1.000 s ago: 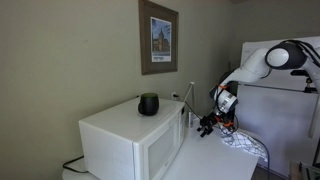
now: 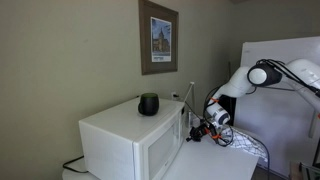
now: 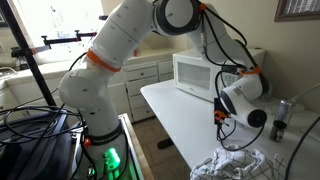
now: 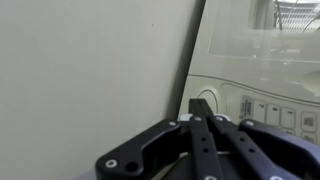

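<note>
The white microwave (image 2: 125,140) stands against the wall in exterior view 1, its front turned toward the arm's side. In the wrist view its control panel (image 4: 265,108) fills the right side, with a large round button (image 4: 207,100) at the lower left of the keys. My gripper is shut, its dark fingertips overlapping the lower part of that button in the image; whether they touch it cannot be told. Nothing shows between the fingers. From exterior view 2, the gripper (image 3: 220,116) is low over the white table beside the microwave.
A black cup (image 2: 149,104) sits on top of the microwave. Behind the arm, a crumpled patterned cloth (image 3: 235,166) lies on the table (image 3: 180,122), and a silver canister (image 3: 282,112) stands near the wall. The table in front of the microwave is clear.
My arm and gripper have shifted left in exterior view 1, closer to the microwave. The microwave, the cup and the cloth have stayed where they were.
</note>
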